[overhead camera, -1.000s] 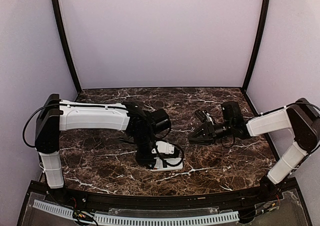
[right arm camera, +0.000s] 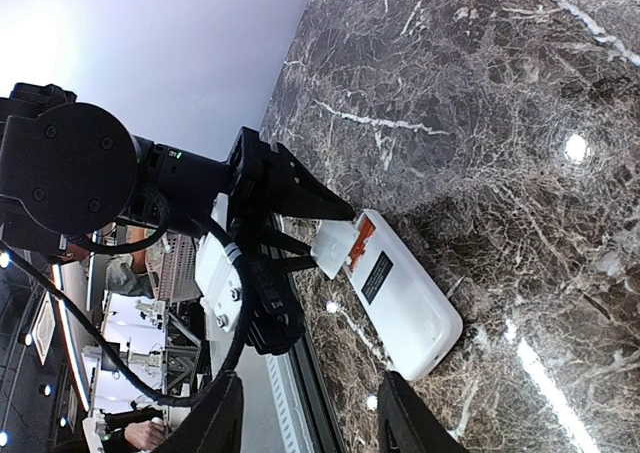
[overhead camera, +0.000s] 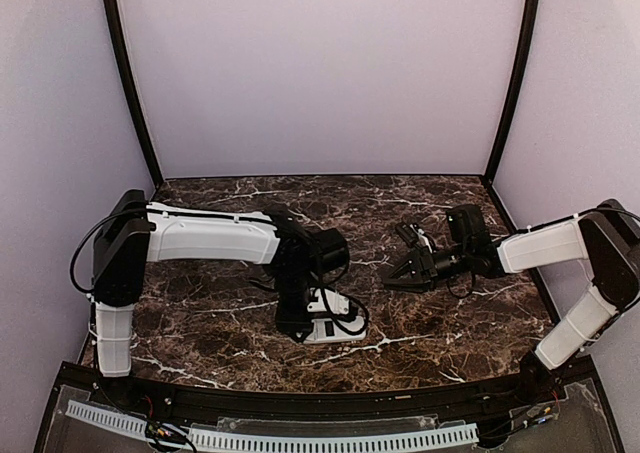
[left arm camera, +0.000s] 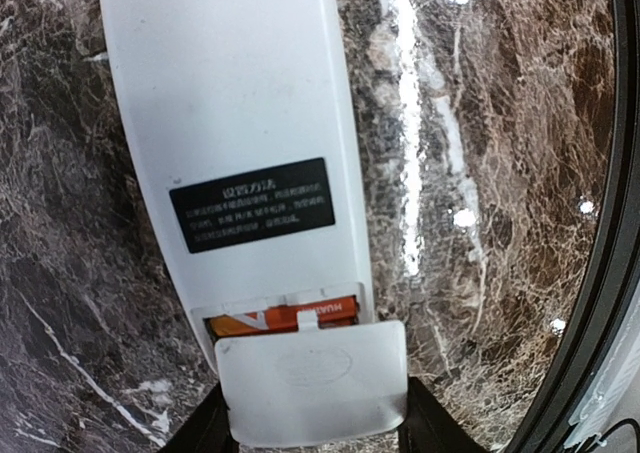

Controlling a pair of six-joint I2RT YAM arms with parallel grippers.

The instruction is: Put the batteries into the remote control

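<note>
The white remote (right arm camera: 405, 313) lies back side up near the front of the table, partly hidden by the left arm in the top view. Its compartment shows orange batteries (left arm camera: 270, 318), labelled HUAWEI. My left gripper is shut on the white battery cover (left arm camera: 310, 378), held over the lower end of the compartment. In the right wrist view that cover (right arm camera: 333, 243) stands tilted at the remote's end. My right gripper is open, empty, and apart from the remote, to its right in the top view.
The marble table (overhead camera: 230, 363) is clear around the remote and behind both arms. A dark front edge rail (overhead camera: 330, 403) runs close to the remote. Pale walls enclose the back and sides.
Since a second ago the left arm has shifted slightly to the right in the top view. The right arm has moved very slightly.
</note>
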